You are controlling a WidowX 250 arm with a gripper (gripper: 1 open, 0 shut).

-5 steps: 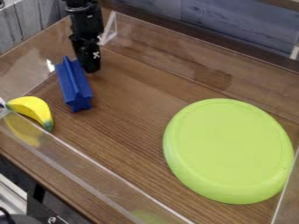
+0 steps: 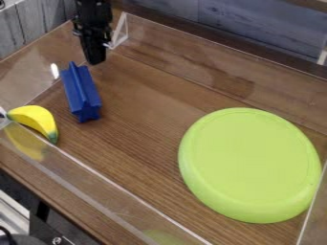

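Note:
The black gripper (image 2: 95,50) hangs at the top left, just above and behind a blue elongated object (image 2: 80,92) that lies on the wooden surface. It looks shut, though its fingertips are small and dark, and nothing shows held in it. A yellow banana-like piece (image 2: 34,121) lies left of and nearer than the blue object. A large light green disc (image 2: 248,167) rests at the right.
Transparent walls (image 2: 90,189) edge the wooden surface (image 2: 160,96) at the front left and right. The middle and back right of the surface are clear. A transparent wall runs along the back.
The gripper has shifted slightly upward, away from the blue object. The objects on the surface look unmoved.

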